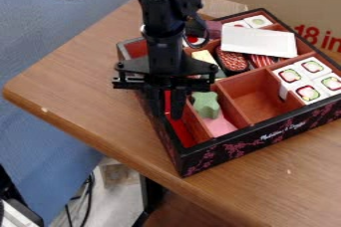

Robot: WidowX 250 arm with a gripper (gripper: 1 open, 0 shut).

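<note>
A black bento box (266,136) with red and orange compartments sits on the wooden table. The black gripper (168,106) hangs down over the box's left compartment, its fingers low inside it and close together; whether anything is between them cannot be seen clearly. Just right of it lie a green piece (205,106) and a pink piece (218,125). Sushi pieces (305,80) fill the right compartment, and a white lid (258,42) lies across the back compartments, near dark red striped pieces (230,60).
The table (80,92) is clear to the left of the box. A cardboard box (293,2) stands behind, and cables hang below the table's front left.
</note>
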